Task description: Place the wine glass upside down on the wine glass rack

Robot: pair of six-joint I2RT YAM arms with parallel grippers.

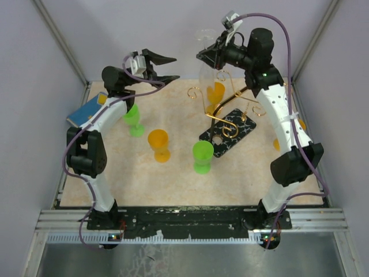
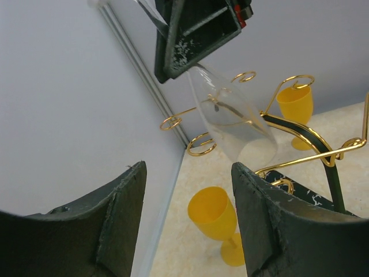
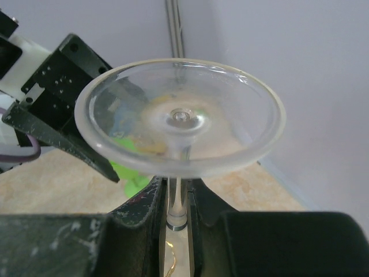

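A clear wine glass is held bowl-down by my right gripper, shut on its stem with the round foot on top. It hangs over the gold wire rack; whether it touches the rack I cannot tell. My left gripper stands open left of the glass, with nothing between its fingers, facing the rack.
Orange cups and green cups stand around the rack. A blue flat object lies at the left. The rack has a black marble base. Grey walls border the table.
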